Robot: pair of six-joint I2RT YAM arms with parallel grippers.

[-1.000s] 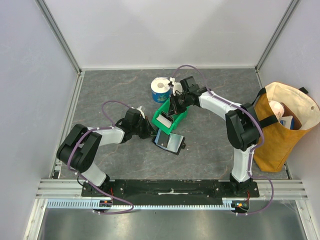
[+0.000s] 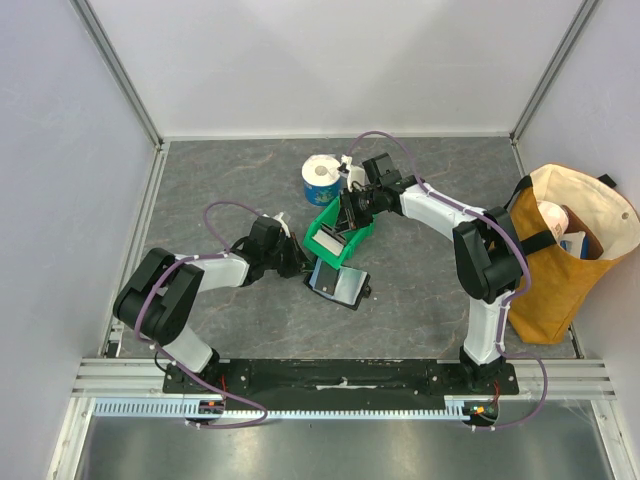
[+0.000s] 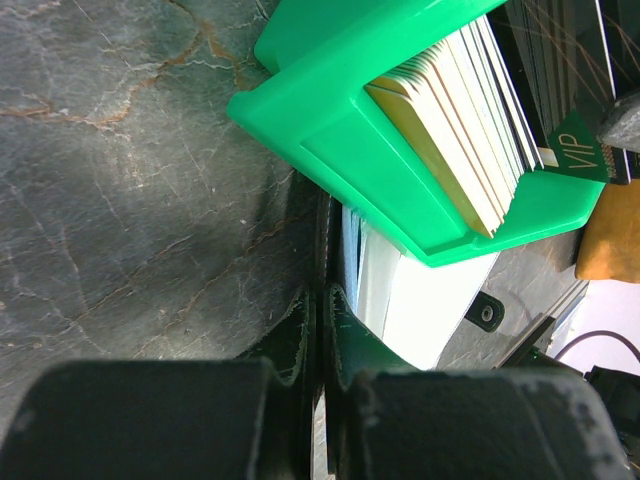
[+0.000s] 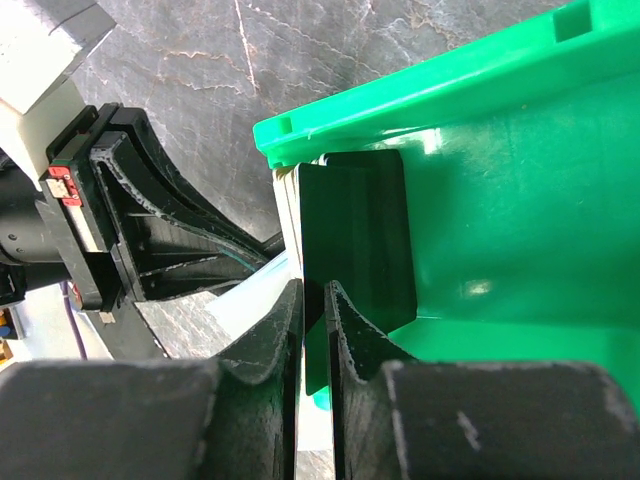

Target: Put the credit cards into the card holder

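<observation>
The card holder [image 2: 347,286] lies open on the table, its pale clear sleeves facing up. My left gripper is shut on the edge of its black cover, at the holder's left side. Just behind it stands a green box [image 2: 361,240], with a row of cards [image 3: 450,125] upright at its near end, pale ones in front and dark ones behind. Inside this box, my right gripper is shut on a dark card [image 4: 345,215] at the back of the row. Whether one card or more is between its fingers cannot be made out.
A blue and white tissue roll [image 2: 321,178] stands behind the green box. An orange bag [image 2: 555,265] with items in it is at the far right. Bare table lies to the right of the holder and in front of it.
My right gripper has shifted very slightly to the right over the green box, and the cards there look a little differently tilted. The left arm and the holder have stayed still.
</observation>
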